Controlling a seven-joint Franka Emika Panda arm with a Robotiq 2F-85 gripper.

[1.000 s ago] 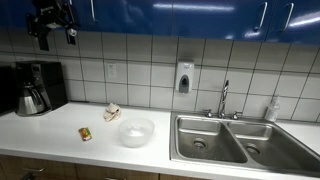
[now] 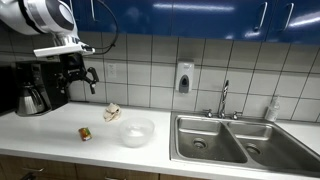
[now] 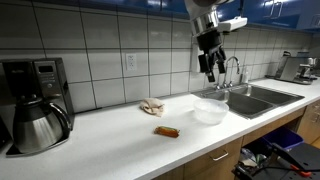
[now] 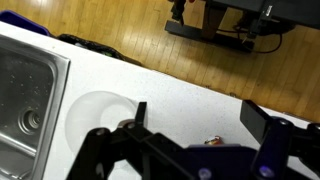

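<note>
My gripper [image 2: 81,88] hangs above the left part of the white counter, well clear of its surface. In the wrist view the two dark fingers [image 4: 258,122] stand wide apart, so the gripper is open and empty. A small red, yellow and green packet [image 2: 85,133] lies on the counter below; the wrist view shows part of this packet [image 4: 214,140], the rest hidden behind my gripper. To its right sits a translucent white bowl [image 2: 137,132], whose inside is hard to make out. A crumpled beige cloth [image 3: 152,106] lies near the back wall.
A double steel sink [image 2: 243,142] with a faucet [image 2: 223,98] is right of the bowl. A coffee maker [image 3: 38,105] stands at the counter's other end. Blue cabinets [image 2: 220,20] hang overhead. Bare counter [image 3: 100,150] lies between coffee maker and packet.
My gripper has come down and moved right from high at the upper left. The packet, bowl and cloth lie where they were.
</note>
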